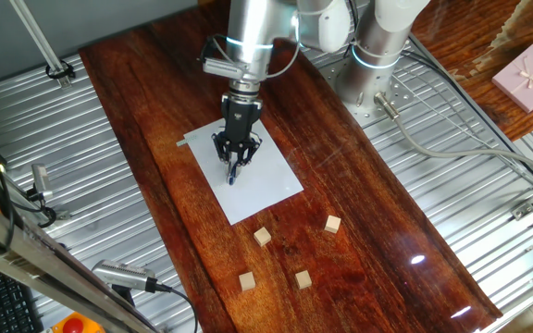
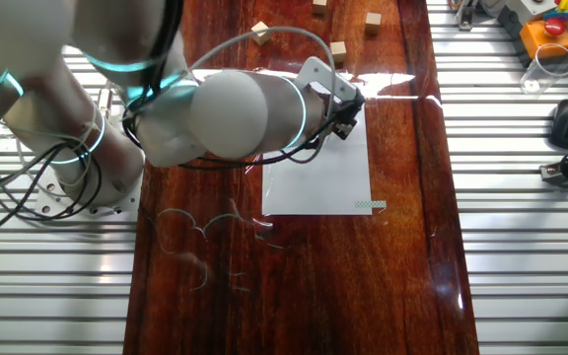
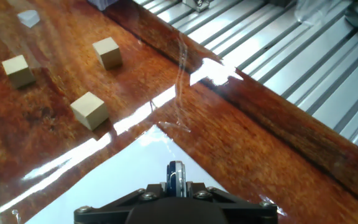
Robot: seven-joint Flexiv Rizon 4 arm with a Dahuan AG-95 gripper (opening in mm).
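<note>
A slim blue-and-silver object (image 3: 177, 177), pen-like, stands between the fingers of my gripper (image 1: 233, 165), which is shut on it. Its blue lower part (image 1: 232, 178) shows below the fingers, over the white sheet of paper (image 1: 268, 179). Whether its tip touches the sheet cannot be told. No clear mark shows on the paper. In the second exterior view the arm covers part of the sheet (image 2: 309, 192), and the gripper (image 2: 345, 124) is partly hidden at its upper edge.
Several small wooden cubes lie beyond the sheet, the nearest a pale cube (image 3: 90, 111). A checkered strip (image 2: 370, 204) sits at one paper corner. The brown tabletop (image 1: 146, 102) is otherwise bare around the sheet. A pink box (image 1: 529, 78) stands far right.
</note>
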